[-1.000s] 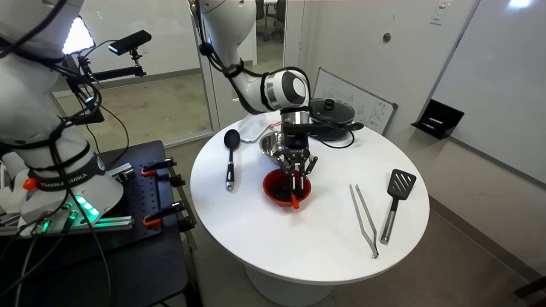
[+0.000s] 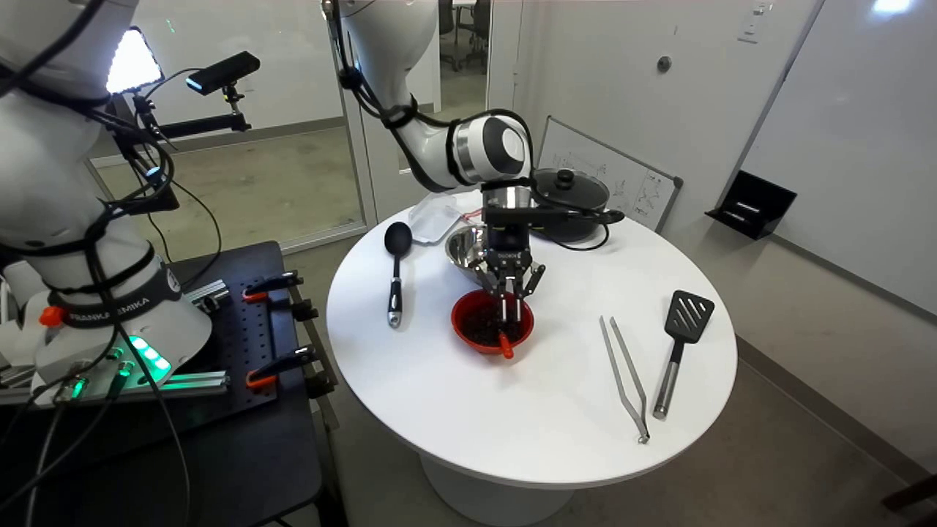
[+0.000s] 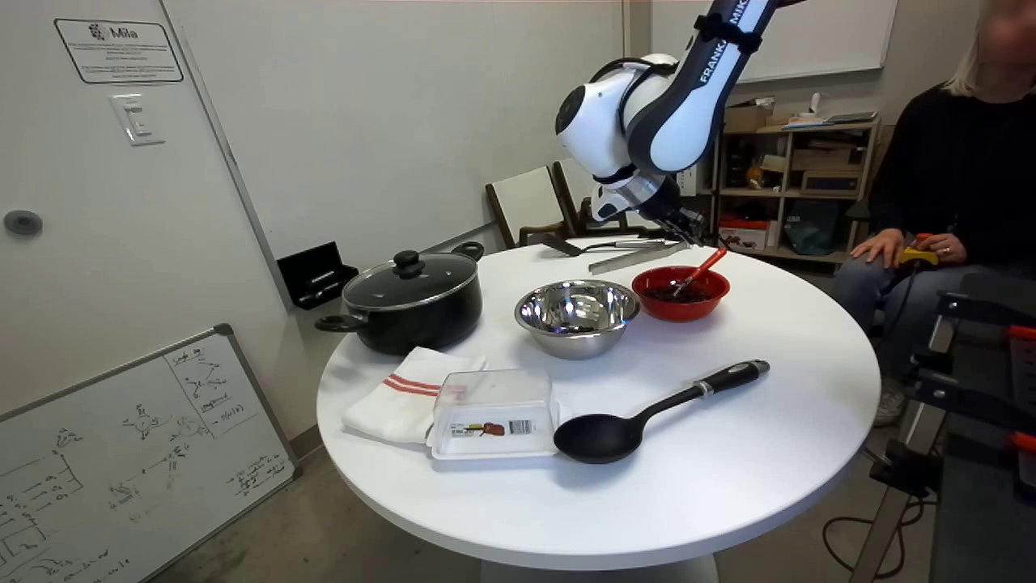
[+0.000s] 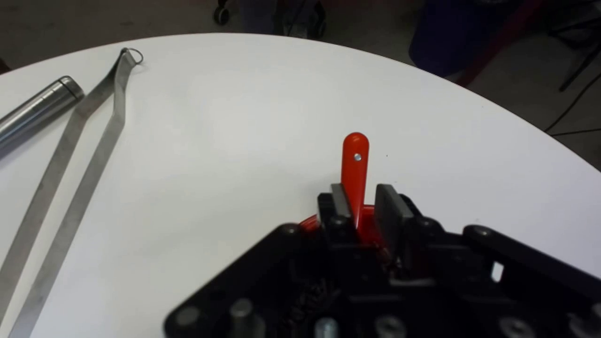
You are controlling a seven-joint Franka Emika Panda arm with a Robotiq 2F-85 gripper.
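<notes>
A red bowl [image 2: 467,334] on the white table holds dark contents. A red-handled utensil rests in it, its handle [image 3: 710,262] slanting up past the rim. My gripper [image 2: 511,309] points down over the bowl. In the wrist view the gripper has its fingers partly apart, and the red handle [image 4: 355,157] appears between them, nearer the left finger. A gap shows right of the handle, so I cannot tell whether it is held. The utensil's lower end is hidden by the fingers in that view.
Behind the red bowl stands a steel bowl [image 3: 575,335]. A lidded black pot [image 3: 418,301], a clear container [image 3: 495,418], a white cloth [image 3: 403,397] and a black spoon [image 2: 397,241] lie around. Tongs [image 2: 625,378] and a slotted turner [image 2: 689,316] are at one side; the table's front is clear.
</notes>
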